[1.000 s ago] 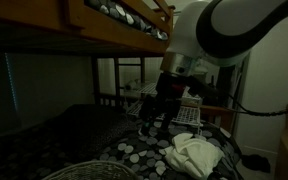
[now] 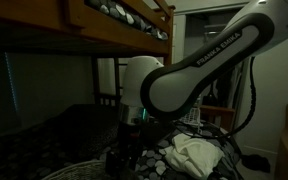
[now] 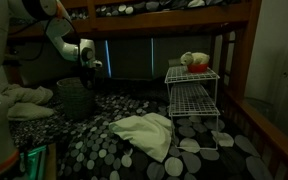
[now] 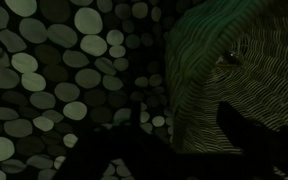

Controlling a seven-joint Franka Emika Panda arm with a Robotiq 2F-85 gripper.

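Observation:
A woven basket fills the right of the wrist view, its rim and ridged inner wall showing. Something small and pale lies inside, too dim to identify. My gripper is over the basket's near side, its dark fingers apart, with part of the basket wall showing in the gap. Whether they touch the wall is hard to tell. In exterior view 2 the basket is at the left, below the arm. Only its rim shows at the bottom of exterior view 1.
A white cloth lies crumpled on the dark, oval-patterned bedding. Beyond it stands a white wire rack with a red bowl and a pale item on top. The bunk's wooden rail runs overhead.
Over the last second my arm has moved left and lower in exterior view 1, bringing the gripper down toward the basket. The cloth has stayed put.

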